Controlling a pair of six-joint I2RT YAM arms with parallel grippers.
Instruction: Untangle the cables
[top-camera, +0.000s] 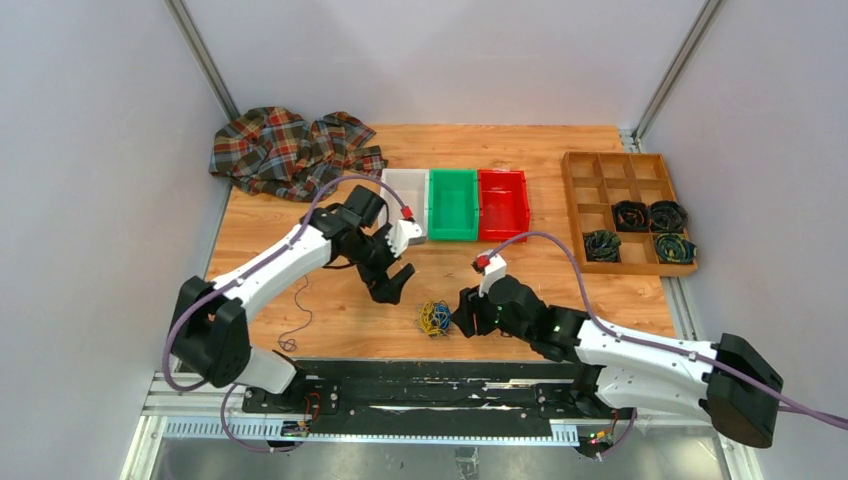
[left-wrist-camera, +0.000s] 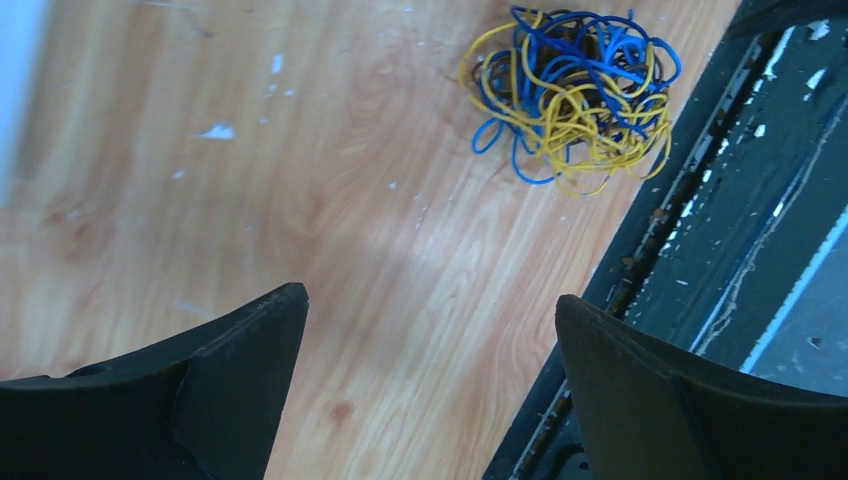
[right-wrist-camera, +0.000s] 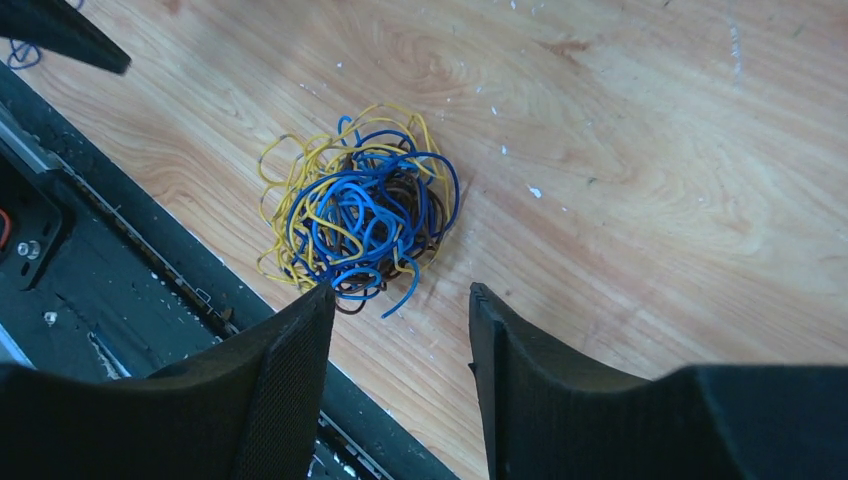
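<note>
A tangle of yellow, blue and dark cables (top-camera: 435, 318) lies on the wood near the table's front edge. Nothing is between the spread fingers of my left gripper (top-camera: 394, 285); in the left wrist view the tangle (left-wrist-camera: 575, 100) shows beyond them at upper right. Just right of the bundle is my right gripper (top-camera: 468, 314), its fingers apart and empty. From the right wrist view, the tangle (right-wrist-camera: 365, 205) sits ahead of the fingertips, with loops of each colour crossing. A separate thin purplish cable (top-camera: 289, 344) rests by the front left edge.
White (top-camera: 404, 176), green (top-camera: 453, 176) and red (top-camera: 502, 177) bins stand at the back middle. At right, a wooden divided box (top-camera: 590, 165) holds several coiled dark cables. A plaid cloth (top-camera: 285, 150) is heaped at back left. Bare wood surrounds the tangle.
</note>
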